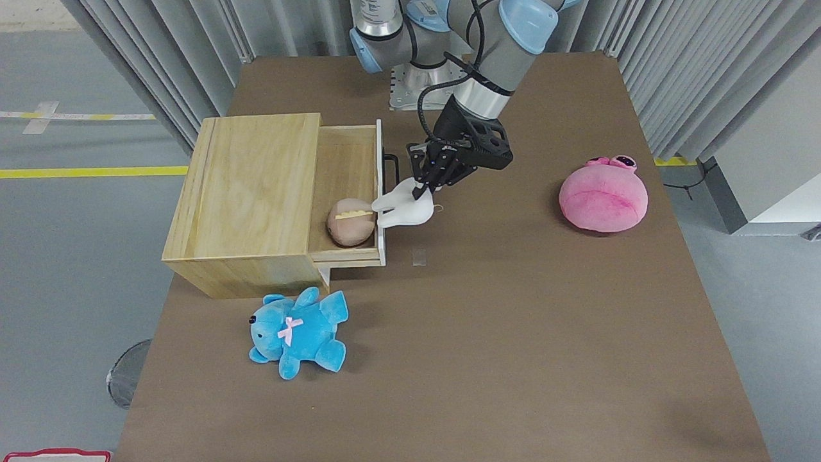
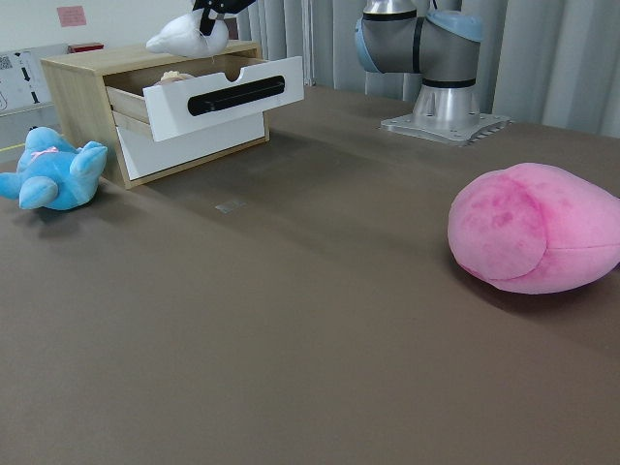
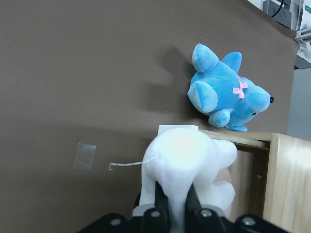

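My gripper [image 1: 428,181] is shut on a white plush toy [image 1: 401,206], carrying it at the front edge of an open drawer [image 1: 344,162] in a wooden cabinet [image 1: 238,185]. In the left view the white toy [image 2: 184,37] hangs above the drawer; in the wrist view it [image 3: 180,160] fills the space between my fingers, over the drawer's edge. A round tan plush [image 1: 350,228] with a pale strip lies inside the drawer, largely hidden in the wrist view.
A blue plush bear [image 1: 300,331] lies on the table in front of the cabinet. A pink plush [image 1: 604,196] sits at the right. The table [image 1: 539,346] is clear across its near right. My own arm's base [image 2: 446,124] stands at the back.
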